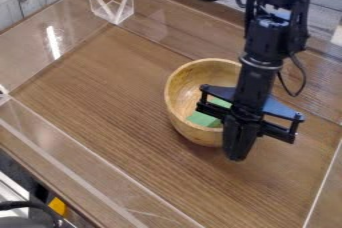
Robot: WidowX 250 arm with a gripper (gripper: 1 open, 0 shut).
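The black robot arm reaches down from the top right to its gripper [238, 134], which sits low at the right front of a light wooden bowl [183, 87]. The gripper looks shut, with nothing visible held between its fingers, though its tips are dark and hard to make out. A pale green block [205, 118] lies inside the bowl, partly hidden behind the gripper. A blue sheen shows on the gripper's flat plate at the bowl's right.
A clear plastic V-shaped piece [107, 17] stands at the back left. The wooden table [107, 172] is otherwise largely clear to the left and front. A small yellow object [56, 208] is at the lower-left edge.
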